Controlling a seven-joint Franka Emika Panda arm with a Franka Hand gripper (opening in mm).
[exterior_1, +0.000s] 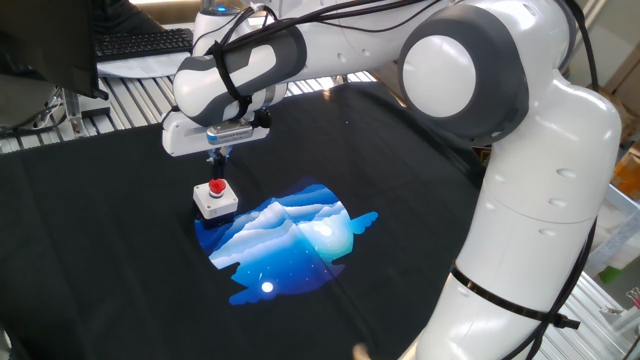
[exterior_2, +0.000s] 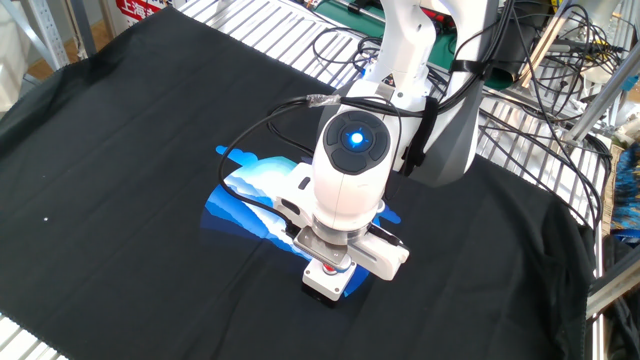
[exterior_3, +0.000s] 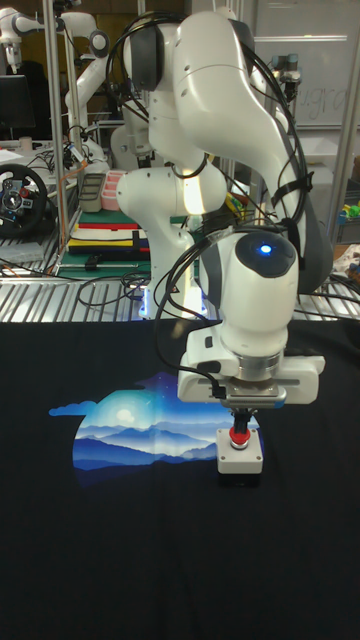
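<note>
A white box with a red push button on top stands on a dark base on the black cloth. In exterior view 3 the red button is partly covered by dark fingers. My gripper points straight down over it, its narrow fingers together, with nothing visible between them. Its tips are at the button's top; whether they press it cannot be told. From exterior view 2 the gripper's body hides the fingers, and only part of the white box shows below it.
A blue mountain-and-moon picture lies flat beside the box. Black cloth around both is mostly bare. Cables loop from the arm near the gripper. A keyboard and monitor stand beyond the cloth's edge in exterior view 1.
</note>
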